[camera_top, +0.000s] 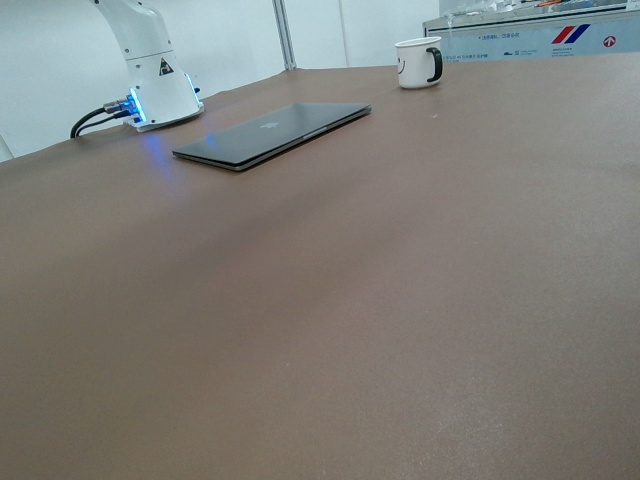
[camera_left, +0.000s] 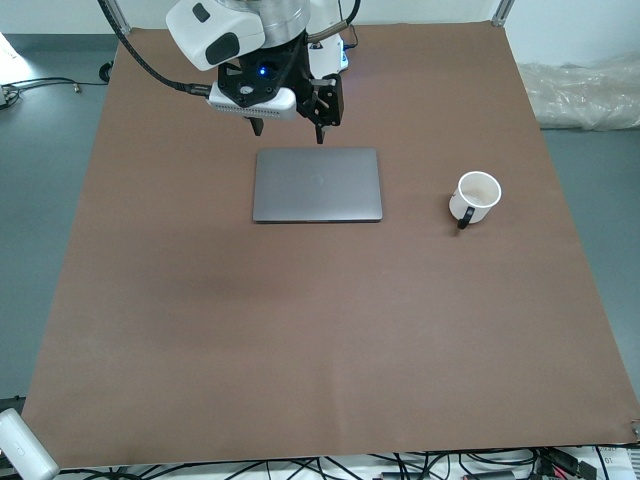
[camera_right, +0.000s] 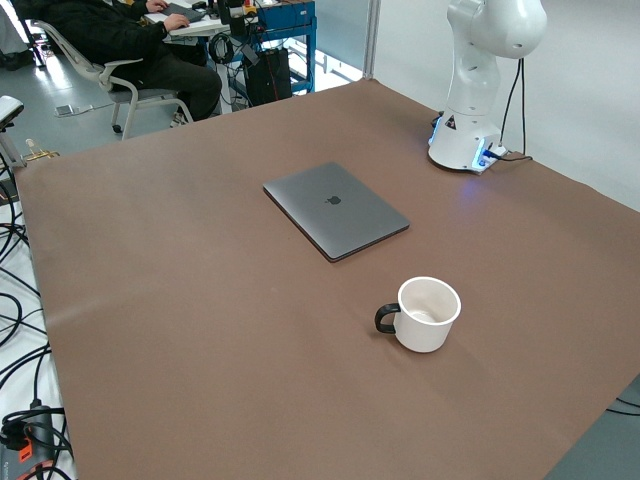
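Observation:
A closed grey laptop (camera_left: 316, 186) lies flat on the brown table, also seen in the top view (camera_top: 270, 135) and right view (camera_right: 336, 210). A white mug with a black handle (camera_left: 475, 197) stands upright to its right in the left view, apart from it; it also shows in the top view (camera_top: 417, 62) and right view (camera_right: 428, 315). My gripper (camera_left: 288, 128) hangs at the top of the left view, just above the laptop's far edge, its two black fingers apart. It is out of frame in the top and right views.
The brown table (camera_left: 330, 330) is mostly bare, with wide free room in front of the laptop. My arm's base (camera_right: 460, 140) stands at the back edge with cables. Cables run along the table's outer side, and a seated person (camera_right: 120, 60) works beyond it.

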